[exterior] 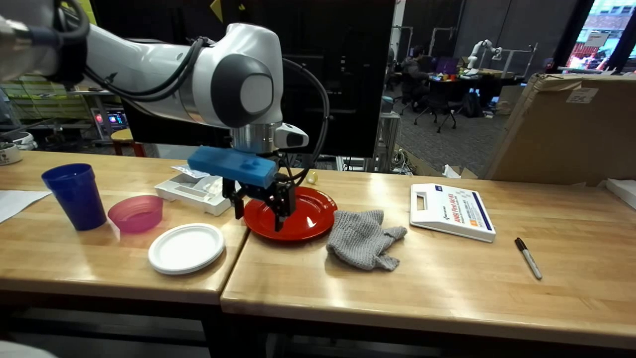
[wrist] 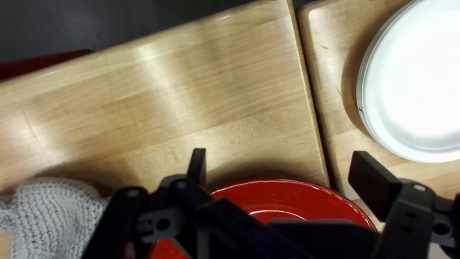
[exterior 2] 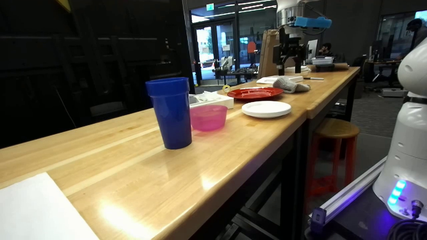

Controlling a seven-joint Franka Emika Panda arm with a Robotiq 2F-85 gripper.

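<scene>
My gripper [exterior: 259, 220] hangs above the table near the left side of a red plate [exterior: 310, 218], its fingers apart and nothing between them. In the wrist view one finger [wrist: 198, 166] and the opposite finger [wrist: 373, 185] stand wide of each other, with the red plate's rim below. To the plate's right a crumpled grey knit cloth [exterior: 357, 241] lies on the wood. A stack of white plates [exterior: 186, 247] sits to the left, past the seam between the tables. To its left are a pink bowl [exterior: 136, 215] and a tall blue cup [exterior: 76, 197], upright.
A white open box [exterior: 194, 191] stands behind the white plates. On the right lie a white first aid case [exterior: 451, 212] and a marker [exterior: 528, 257]. A large cardboard box [exterior: 566, 131] rises at the back right. The front strip of the right table is clear.
</scene>
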